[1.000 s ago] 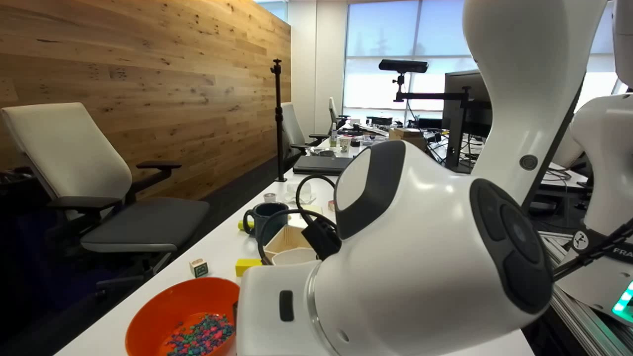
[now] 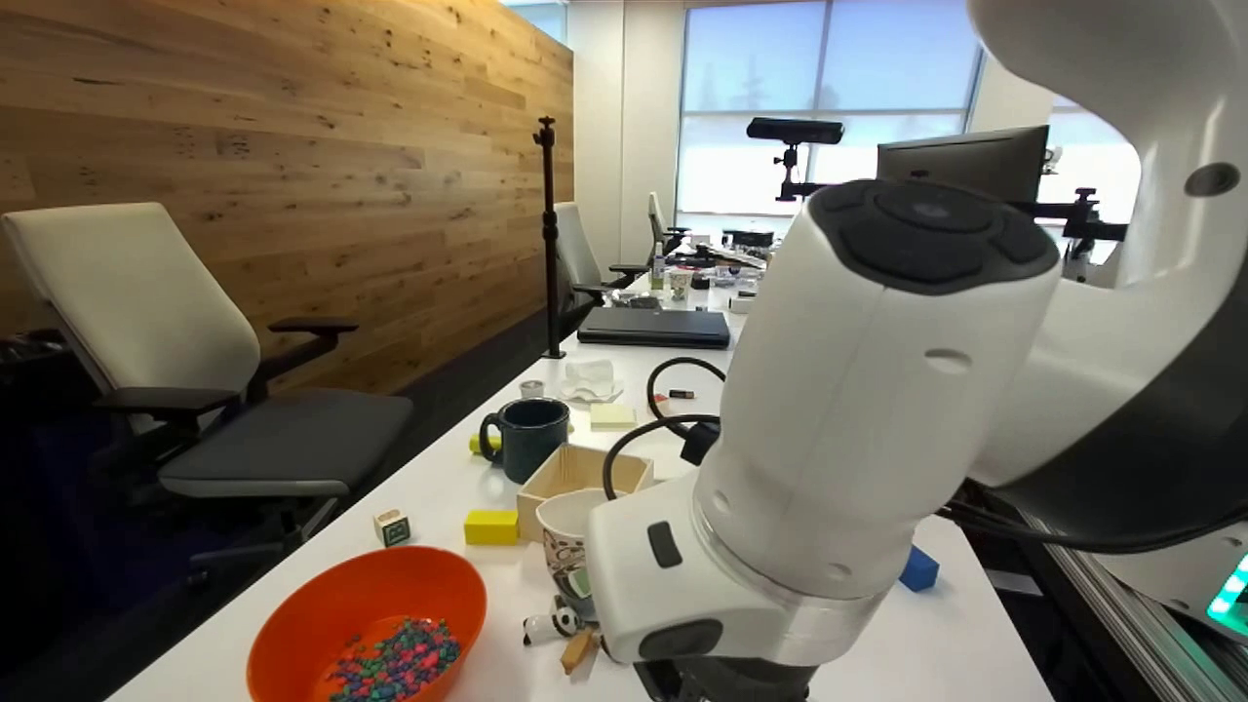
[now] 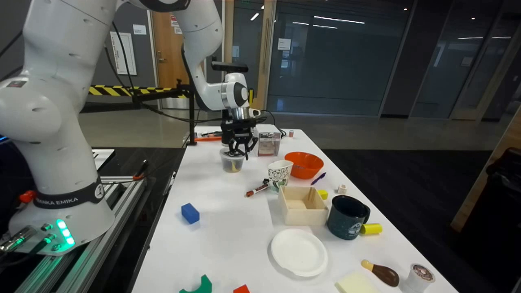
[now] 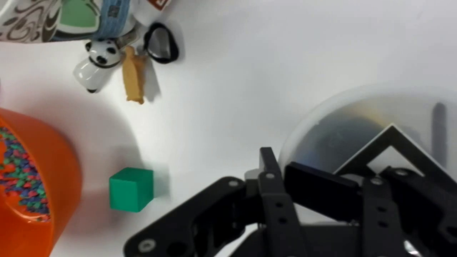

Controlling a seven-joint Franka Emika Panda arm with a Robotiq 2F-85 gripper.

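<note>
A clear plastic tub [image 4: 295,143] fills the right of the wrist view, its pale rim running between my fingertips. My gripper is shut on that rim, one finger outside the wall and the other over the closed lid. In exterior view 2 the tub [image 3: 231,163] is under the gripper [image 3: 240,152] on the far part of the table; something yellowish shows through its wall. Whether its base touches the table is hard to tell. Exterior view 1 has the fingers and tub hidden by the arm and the frame's edge.
An orange bowl [image 4: 64,171] of small coloured pieces and a green cube [image 4: 130,189] are left of the gripper. A patterned cup [image 3: 279,171], wooden box [image 3: 305,217] and dark mug [image 3: 346,219] stand nearer. The table around the blue block [image 3: 190,213] is mostly clear.
In exterior view 1 the arm has swung right and its wrist now stands more upright. The patterned cup and small figures beside the bowl have come into view.
</note>
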